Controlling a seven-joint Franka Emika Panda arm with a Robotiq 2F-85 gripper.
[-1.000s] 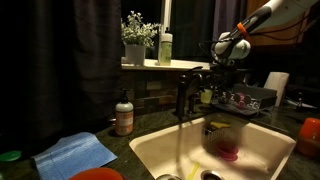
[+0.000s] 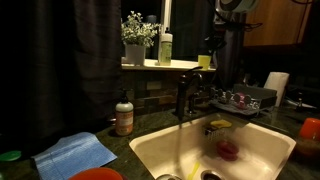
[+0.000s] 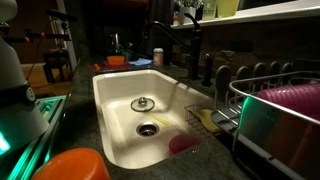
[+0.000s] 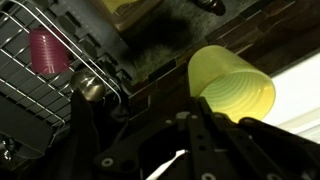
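A pale yellow cup [image 4: 232,84] fills the upper right of the wrist view, its open mouth towards the camera. My gripper is shut at the cup's near rim, with the thin wall apparently pinched between its dark fingers. In exterior view 1 the cup [image 2: 204,61] hangs about level with the window sill [image 2: 150,67], behind and above the black faucet [image 2: 182,95]. Above it the gripper is dark against the curtain, below the white arm [image 2: 236,6]. Whether the cup touches the sill cannot be made out.
A potted plant [image 2: 138,38] and a bottle [image 2: 166,48] stand on the sill. The dish rack [image 4: 72,62] holds a red cup [image 4: 48,52]. The white sink [image 3: 120,120] contains a lid [image 3: 143,103]. A soap bottle [image 2: 124,117] and blue cloth [image 2: 74,155] lie left of the sink.
The yellow cup has risen from low behind the faucet to about sill height, moving with my gripper. The arm has gone up.
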